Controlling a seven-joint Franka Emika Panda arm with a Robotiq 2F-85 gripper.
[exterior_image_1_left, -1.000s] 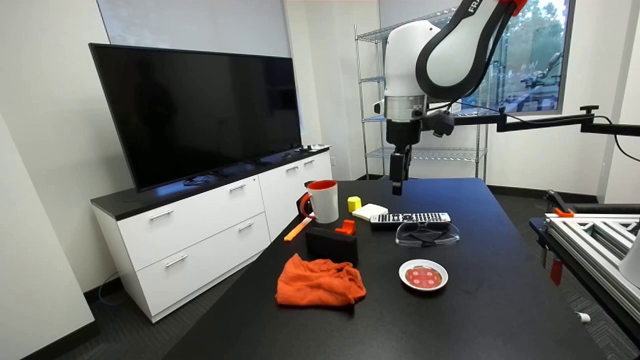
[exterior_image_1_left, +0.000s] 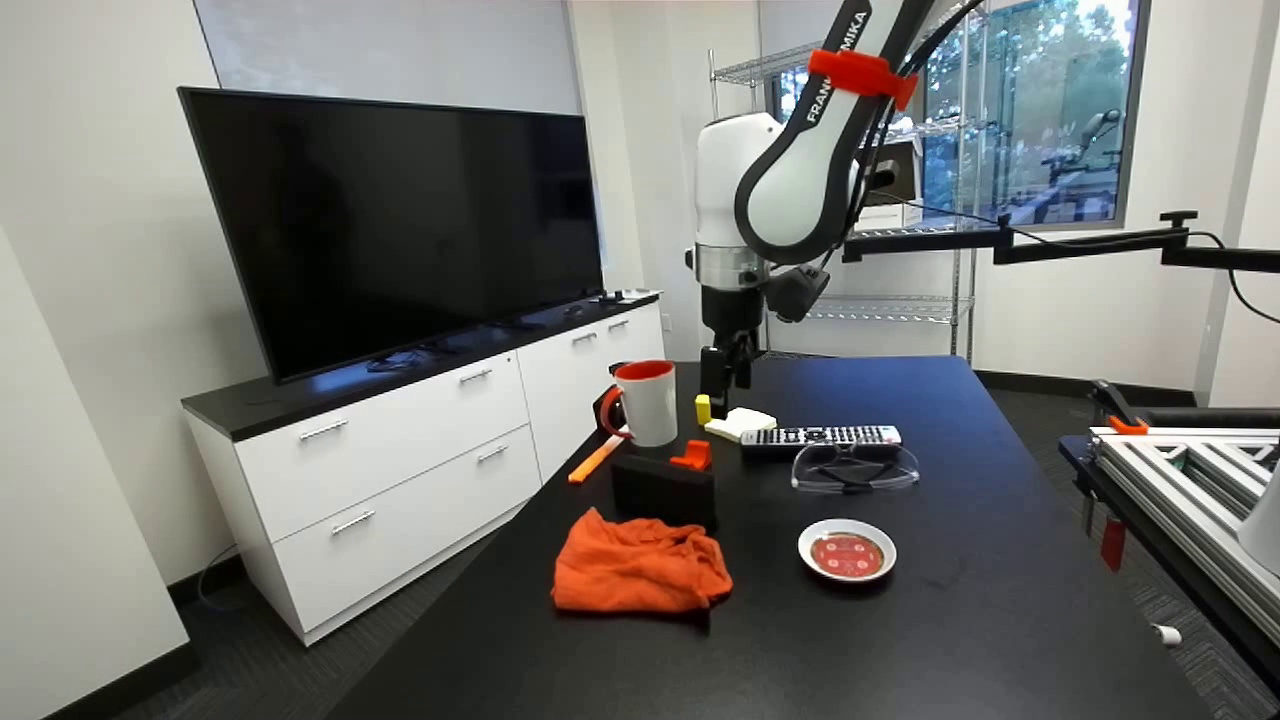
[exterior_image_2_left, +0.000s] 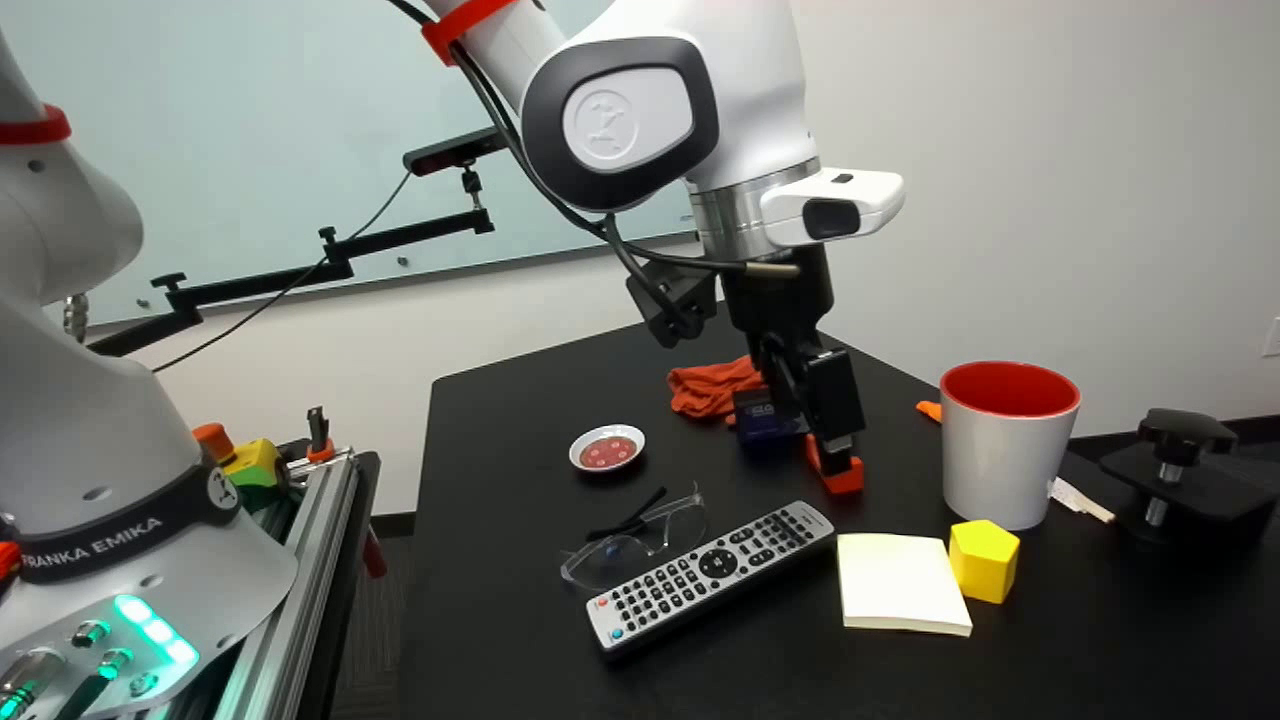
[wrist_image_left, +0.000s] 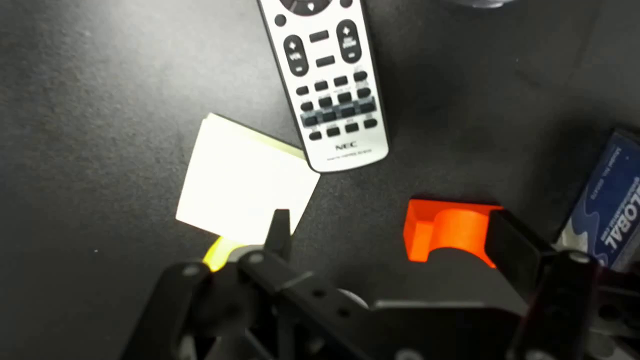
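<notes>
My gripper is open above the table, its two fingers wide apart and nothing held. In the wrist view an orange-red block with a curved notch (wrist_image_left: 423, 231) lies between them, its end partly covered by the right finger (wrist_image_left: 516, 252). Under the left finger (wrist_image_left: 279, 234) shows the edge of a white note pad (wrist_image_left: 246, 180). Mostly hidden behind that finger is a yellow block (wrist_image_left: 217, 255), seen whole in exterior view 2 as a yellow faceted block (exterior_image_2_left: 984, 560). Whether any finger touches something, I cannot tell.
Close by stand a white mug (exterior_image_2_left: 1005, 450) with red inside and a dark blue box (exterior_image_2_left: 764, 414). A grey remote (exterior_image_2_left: 714, 570), clear glasses (exterior_image_2_left: 648, 540), a small dish (exterior_image_2_left: 607, 448) and an orange cloth (exterior_image_2_left: 708, 386) lie around. The table's near right in exterior view 1 is free.
In exterior view 1 the arm and gripper have moved left and a little lower, from behind the remote to beside the yellow block and pad. The objects on the table stay put.
</notes>
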